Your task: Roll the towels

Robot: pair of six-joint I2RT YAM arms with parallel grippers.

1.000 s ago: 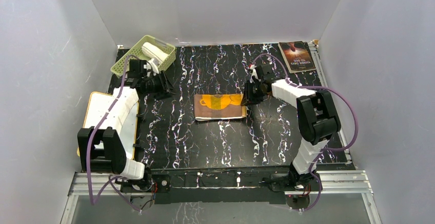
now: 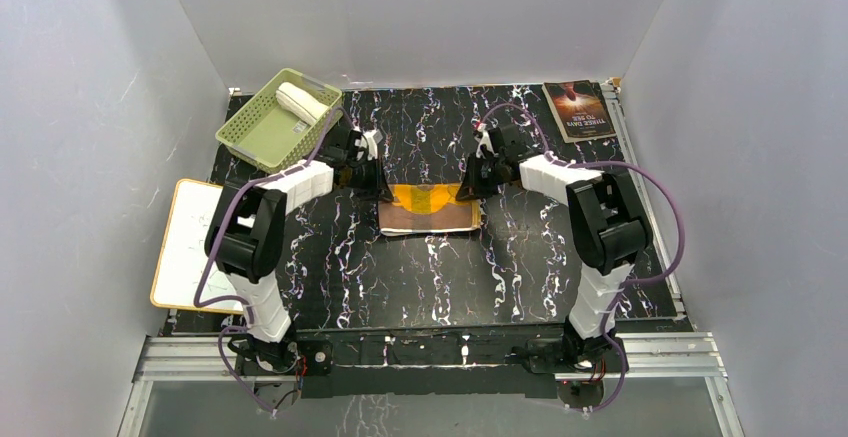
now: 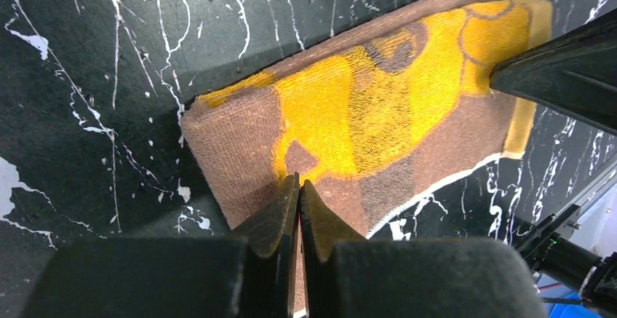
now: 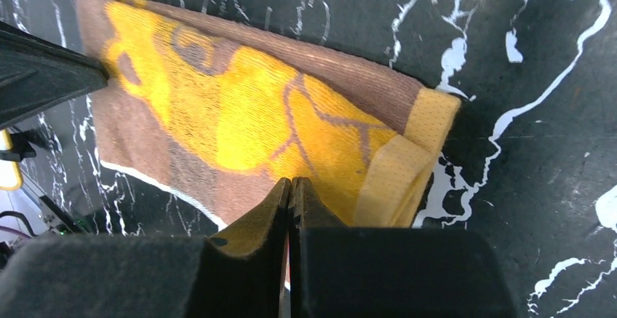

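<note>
A brown and yellow towel [image 2: 428, 219] lies folded into a flat rectangle in the middle of the table. In the left wrist view, its left end [image 3: 233, 140] shows stacked folds near the far edge. My left gripper is over that end, its fingers shut together with no cloth seen between them. At the other end, my right gripper is likewise shut over the towel [image 4: 269, 114], near the yellow border. Nothing shows between its fingers either. Whether the tips touch the cloth is hard to tell.
A green basket [image 2: 232, 135] with a rolled white towel [image 2: 300, 103] inside stands at the back left. A whiteboard [image 2: 195, 247] lies at the left edge, a book [image 2: 580, 112] at the back right. The table in front of the towel is clear.
My left gripper has come rightward from beside the basket to the towel's left end. The right one moved slightly farther in over the right end. The towel lies where it was.
</note>
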